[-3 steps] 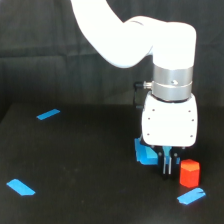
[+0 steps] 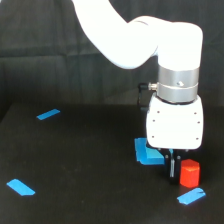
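A bright red block (image 2: 190, 173) sits on the dark table at the right of the camera view. My gripper (image 2: 175, 170), under the white arm, points down just left of the block. Its dark fingers look close to the block's left side; whether they touch it cannot be made out. The fingers are small and dark against the table, so their spread is unclear. Behind them, a blue patch (image 2: 147, 152) shows partly hidden by the gripper.
One blue strip (image 2: 191, 196) lies right in front of the red block. Two more lie farther off: a blue strip (image 2: 48, 114) at the back left and a blue piece (image 2: 20, 187) at the front left. Much of the table's left and middle (image 2: 85, 160) is bare.
The gripper has shifted right and slightly down, nearer to the red block, and appears turned a little. The block and the blue pieces look unmoved.
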